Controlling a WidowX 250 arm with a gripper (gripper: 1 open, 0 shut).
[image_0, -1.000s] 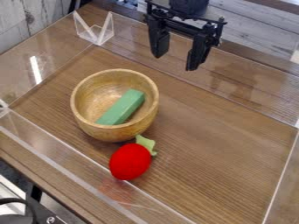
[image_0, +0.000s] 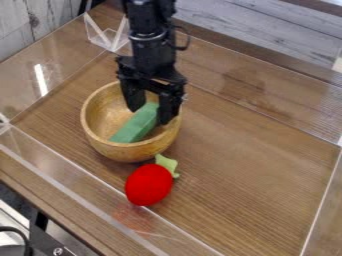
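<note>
The black gripper (image_0: 150, 92) is open, its fingers reaching down into a wooden bowl (image_0: 104, 138) on the left half of the table. In the bowl lies a green block (image_0: 134, 128), long and tilted diagonally, just below the fingers; whether they touch it I cannot tell. In front of the bowl sits a red rounded object (image_0: 150, 185) with a small green piece (image_0: 166, 163) at its upper right, like a toy vegetable.
The wooden table (image_0: 247, 150) is clear on the right. A pale edge runs along the upper left, and a dark cable shows at the lower left corner.
The gripper has come left and down from the upper right of the view to over the bowl and the green block. The bowl and red object look unmoved.
</note>
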